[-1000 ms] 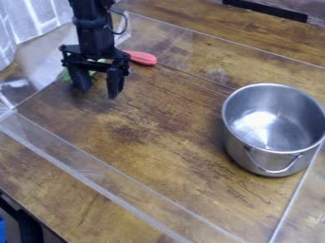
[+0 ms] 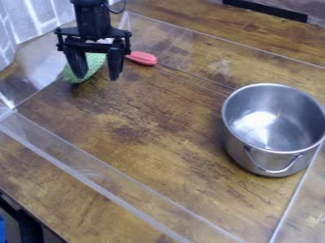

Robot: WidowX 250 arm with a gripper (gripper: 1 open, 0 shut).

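Observation:
The black gripper (image 2: pixel 97 65) hangs at the upper left with its two fingers apart, open, above or beside a green object (image 2: pixel 80 72) lying on the wooden table (image 2: pixel 152 142). I cannot tell whether it touches that object. A pink item (image 2: pixel 143 58) lies just right of the gripper, partly behind it.
A large steel pot (image 2: pixel 273 128) stands on the right. Clear plastic walls edge the work area at the left, front and right. The middle of the table is bare.
The gripper has moved up over the last second, showing more of the green object. The pot and pink item are unmoved.

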